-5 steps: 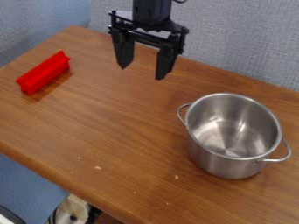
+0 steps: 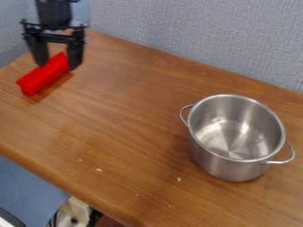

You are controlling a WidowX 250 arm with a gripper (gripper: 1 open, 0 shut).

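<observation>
My gripper [image 2: 57,50] is at the upper left, open and slightly blurred, with its two dark fingers hanging either side of a red oblong block [image 2: 42,79]. The block lies on the wooden table near its left edge, its far end partly behind the fingers; whether they touch it I cannot tell. A steel pot [image 2: 235,142] with two side handles stands upright at the right.
The middle of the wooden table [image 2: 124,106] is clear. Grey padded walls rise behind it, and a blue surface [image 2: 24,160] lies beyond its front left edge.
My gripper has moved left from above the middle back of the table to over the red block, appearing farther away. The block and pot look unmoved.
</observation>
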